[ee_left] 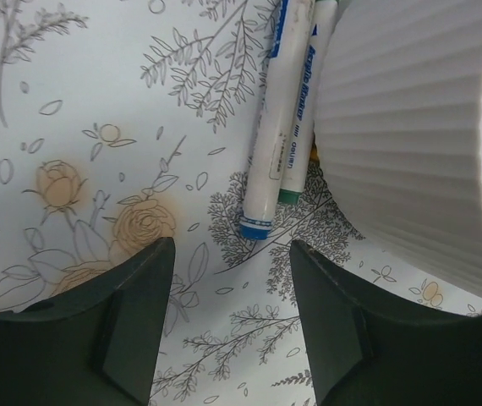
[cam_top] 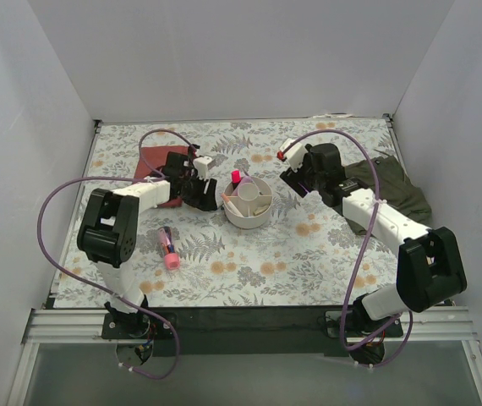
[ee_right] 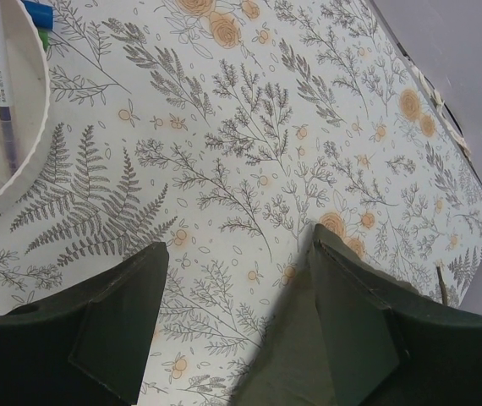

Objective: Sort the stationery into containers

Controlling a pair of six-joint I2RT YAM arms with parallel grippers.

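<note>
Two white markers lie side by side on the table in the left wrist view, a blue-ended marker (ee_left: 268, 161) and a green-ended marker (ee_left: 301, 127). Close beside them stands the round white divided container (cam_top: 249, 218), holding several items, among them a pink-red capped one (cam_top: 236, 177). My left gripper is open just short of the blue end, with nothing between its fingers. Right of the container, my right gripper hangs open and empty over bare cloth. A clear pouch with a pink end (cam_top: 170, 249) lies at the front left.
A dark red cloth (cam_top: 146, 163) lies partly under the left arm. The dark green cloth (cam_top: 402, 199) is at the right. Free tabletop extends in front of the container and behind it.
</note>
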